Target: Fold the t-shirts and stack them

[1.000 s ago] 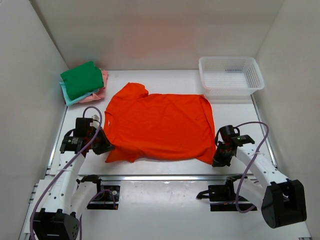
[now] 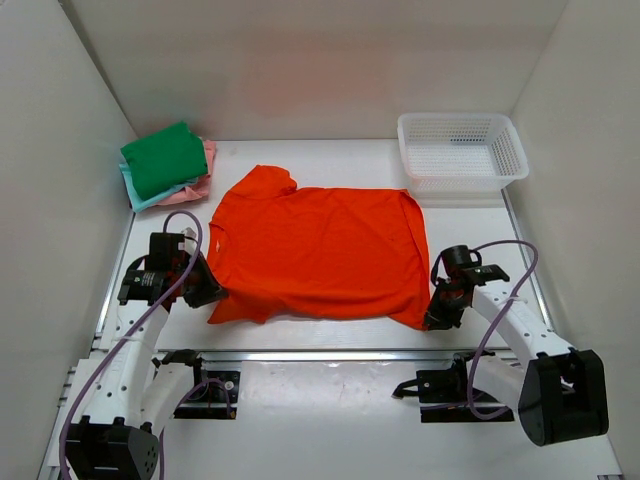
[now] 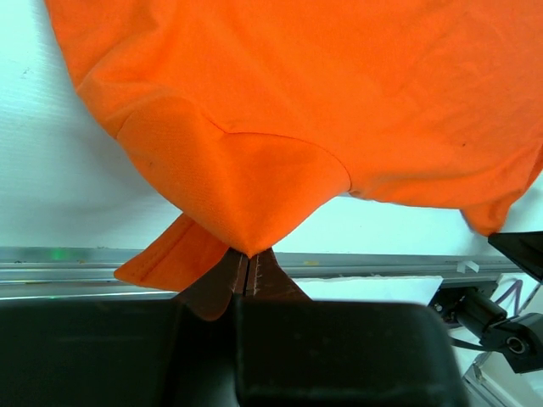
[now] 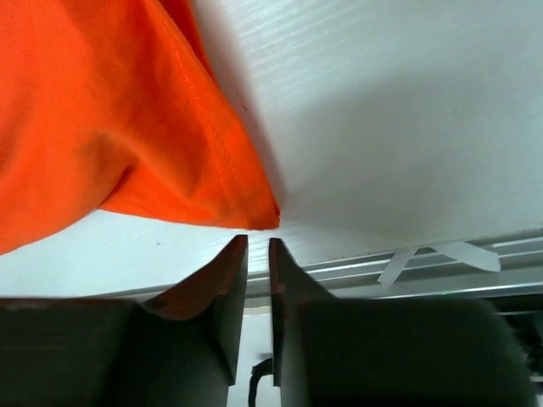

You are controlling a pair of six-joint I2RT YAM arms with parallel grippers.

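Observation:
An orange-red t-shirt (image 2: 318, 250) is spread over the white table, its near edge rippled. My left gripper is shut on the shirt's near-left part, which is bunched at the fingertips, with a flap hanging beside it. My right gripper is at the near-right corner (image 4: 254, 203), part open, its fingertips just short of the fabric with nothing between them. A folded pile at the back left has a green shirt (image 2: 163, 158) on top of pink and light blue ones.
An empty white mesh basket (image 2: 460, 180) sits at the back right. Bare table (image 2: 350, 160) shows behind the shirt and in a strip along the front, bordered by a metal rail. Walls enclose the sides and back.
The right gripper has shifted slightly around the shirt's near-right corner. The left arm and the shirt are almost unchanged.

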